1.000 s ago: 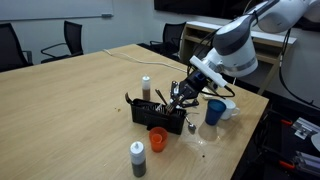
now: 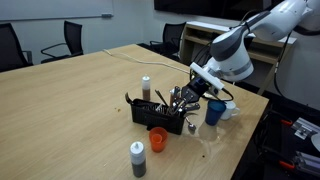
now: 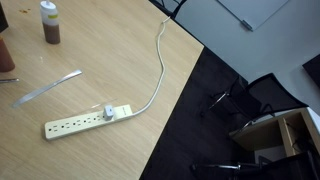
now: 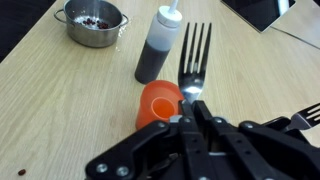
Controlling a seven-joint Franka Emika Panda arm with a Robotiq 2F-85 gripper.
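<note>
A metal fork (image 4: 194, 72) stands tines-up at my gripper in the wrist view, and the gripper is shut on it. The black fingers and linkage fill the lower edge of that view and hide the fork's lower part. In exterior view 1 my gripper (image 2: 184, 98) is at the right part of a black box (image 2: 149, 112) with utensils in it. From that side the fork is too small to make out clearly. Another fork (image 4: 303, 119) shows at the wrist view's right edge.
An orange cup (image 2: 157, 139) stands in front of the box, near a bottle (image 2: 138, 160). A blue cup (image 2: 215, 112) and a white mug (image 2: 230, 104) are to its right. A metal pot (image 4: 92, 24) shows in the wrist view. The table's left side is clear.
The box and cups look unmoved.
</note>
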